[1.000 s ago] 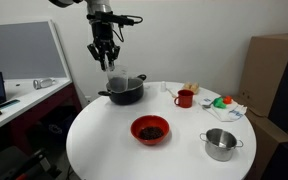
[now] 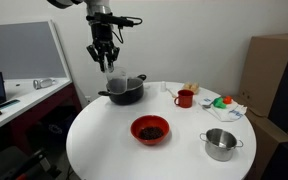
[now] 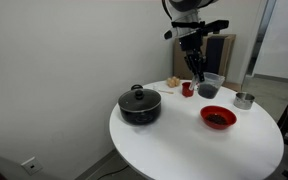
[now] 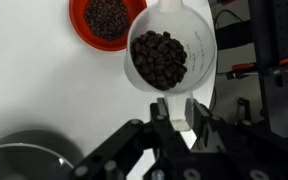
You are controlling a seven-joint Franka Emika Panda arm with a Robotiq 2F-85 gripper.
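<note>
A clear measuring cup (image 4: 162,60) holds dark beans (image 4: 158,61) in the wrist view. My gripper is shut on the cup's pale handle, with the cup held up off the table. In exterior view 1 the gripper (image 2: 108,67) and the see-through cup (image 2: 118,77) appear in front of or over the black pot (image 2: 127,93). Exterior view 2 shows the cup (image 3: 212,84) hanging high, with the red bowl (image 3: 218,118) lower down. Dark beans (image 2: 150,133) also lie in that bowl.
A red mug (image 2: 185,99) stands toward the back of the round white table (image 2: 104,145). At the right are a steel pot (image 2: 220,147) and a cloth with colourful items (image 2: 223,103). The table's front is clear.
</note>
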